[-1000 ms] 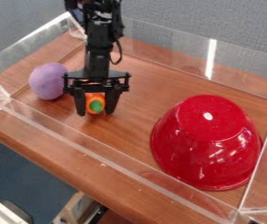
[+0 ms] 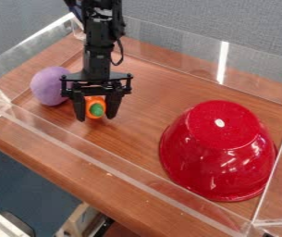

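My black gripper (image 2: 96, 104) is low over the wooden table, its fingers around a small orange object with a green end (image 2: 96, 109). Whether the fingers grip it is hard to tell at this size. A purple round object (image 2: 47, 85) sits just left of and behind my gripper. A large upturned red bowl (image 2: 217, 148) rests at the right.
A clear low barrier (image 2: 168, 189) rings the wooden work surface (image 2: 155, 120). The middle and back right of the surface are bare. A grey wall stands behind.
My gripper has shifted slightly left along with the arm, and the orange object appears a little shifted left too. The bowl and purple object have stayed put.
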